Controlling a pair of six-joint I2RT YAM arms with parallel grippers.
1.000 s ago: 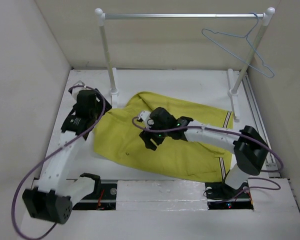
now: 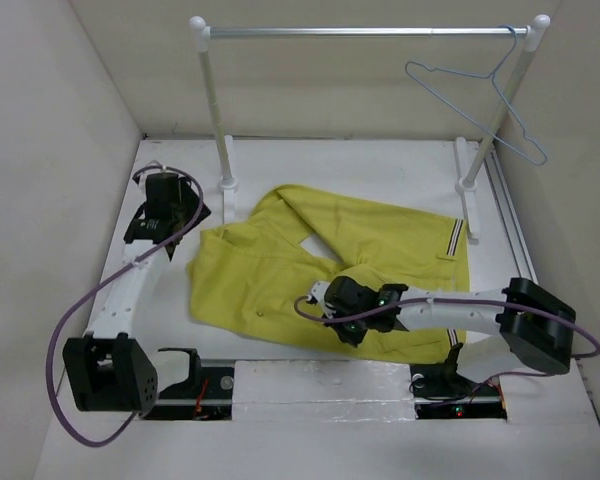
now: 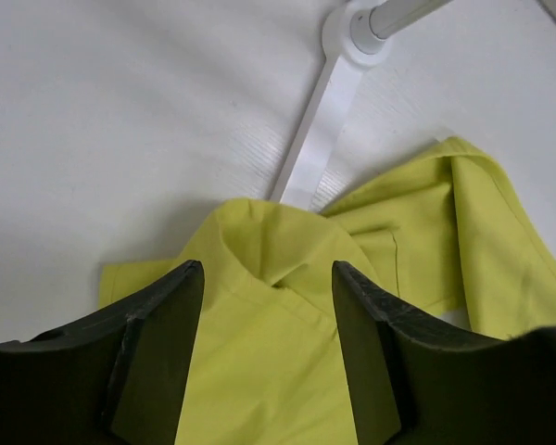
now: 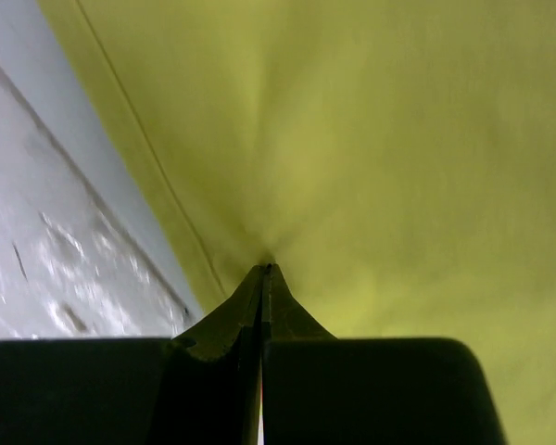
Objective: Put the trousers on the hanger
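Note:
The yellow-green trousers (image 2: 270, 290) lie spread over the table, with dark-and-white stripes at the right leg ends. A blue hanger (image 2: 450, 101) hangs at the right end of the rail, empty. At the upper left, my left gripper is open above the trousers' raised, folded corner, with no cloth gripped. My right gripper is shut, its tips down at the cloth close to the front hem. Creases run out from those tips, but whether any fabric is pinched is hidden. From above, that gripper (image 2: 354, 336) sits over the trousers' lower middle.
A metal rail (image 2: 360, 32) on white posts spans the back. The left post's foot (image 3: 317, 134) lies just beyond the trousers' left corner. At the front edge is a shiny taped strip (image 2: 323, 390). Bare table shows at the far left and behind the trousers.
My right gripper has moved right and toward the front edge, and its fingers, spread before, are now together. The left arm has shifted about near the left corner. The hanger sways slightly.

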